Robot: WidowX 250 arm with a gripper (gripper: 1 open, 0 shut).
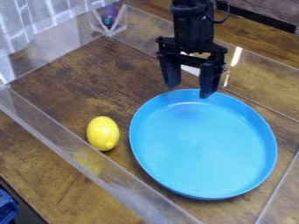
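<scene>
My black gripper (pixel 190 68) hangs over the wooden surface just behind a large blue plate (pixel 201 142), its two fingers spread apart and pointing down, with nothing seen between them. A yellow egg-shaped object (pixel 103 133) lies to the left of the plate, apart from it.
Clear plastic walls (pixel 38 156) edge the wooden work area (pixel 82 79). A small purple and teal object (pixel 110 16) is at the back left. A blue item (pixel 10 210) shows at the bottom left corner. Bare wood fills the left middle.
</scene>
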